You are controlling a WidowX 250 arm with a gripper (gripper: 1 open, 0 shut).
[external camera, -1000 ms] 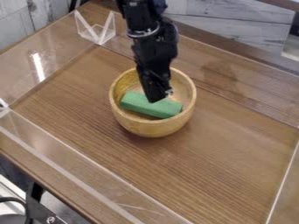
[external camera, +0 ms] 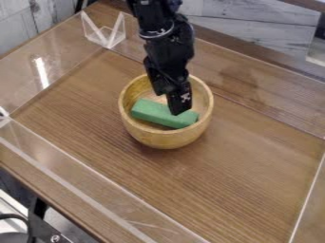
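Observation:
A round tan bowl sits on the wooden table, holding a green block lying in its front half. My black gripper reaches down from the top into the back part of the bowl, its tip above and behind the block. I cannot tell whether its fingers are open or shut, or whether they touch anything.
The wooden table is clear to the right and front. A clear plastic object stands at the back left, near a white marble-look panel at the back. A cable lies at the lower left corner.
My gripper's tip has moved to the right, toward the right end of the green block. The bowl and block look unmoved.

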